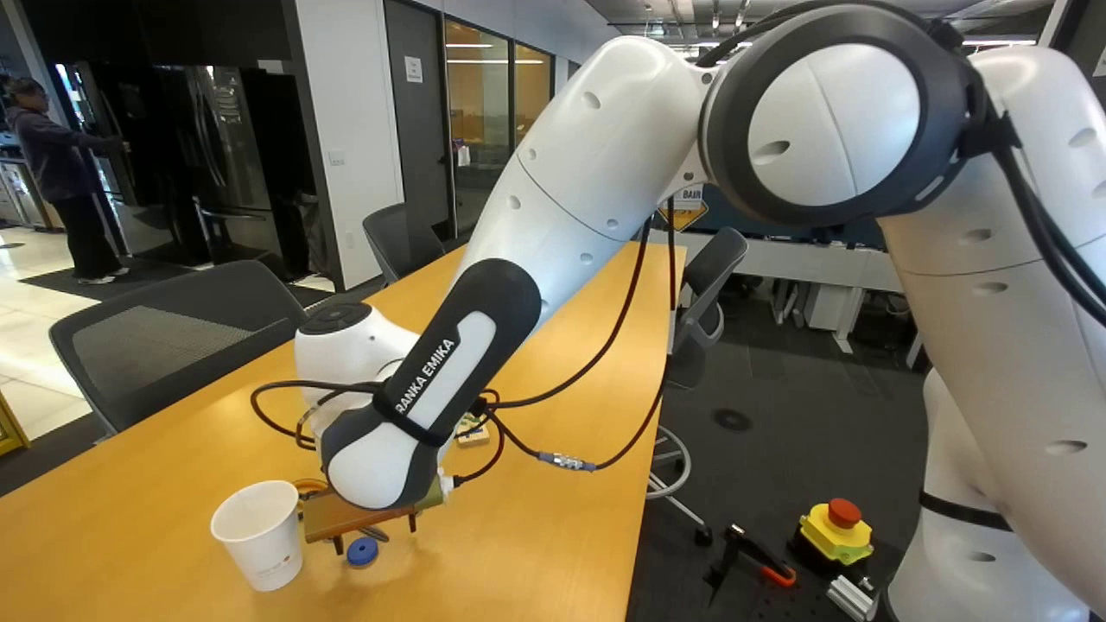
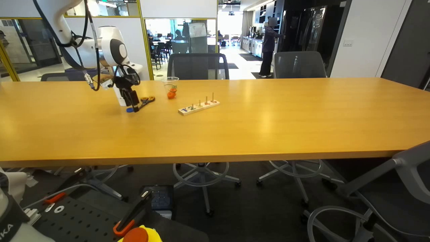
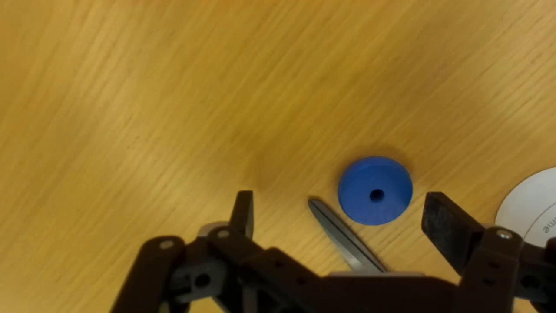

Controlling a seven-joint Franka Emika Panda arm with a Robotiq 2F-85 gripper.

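Observation:
Low over the table, my gripper stands open with nothing held. In the wrist view a blue disc (image 3: 394, 201) with a small centre hole lies flat on the wood, seen between the fingers and nearer the right one. The tip of a scissors blade (image 3: 341, 234) points up close to the disc's lower left; the rest of it is hidden behind the gripper. In exterior view 1 the disc (image 1: 363, 551) sits just in front of the gripper, to the right of a white paper cup (image 1: 259, 539).
Orange-handled scissors (image 2: 147, 99) lie beside the gripper. A clear cup (image 2: 171, 85) with orange pieces and a numbered peg board (image 2: 199, 107) stand farther along the table (image 2: 302, 117). The white cup's base (image 3: 537, 208) is close to the right finger. The table's other end is clear.

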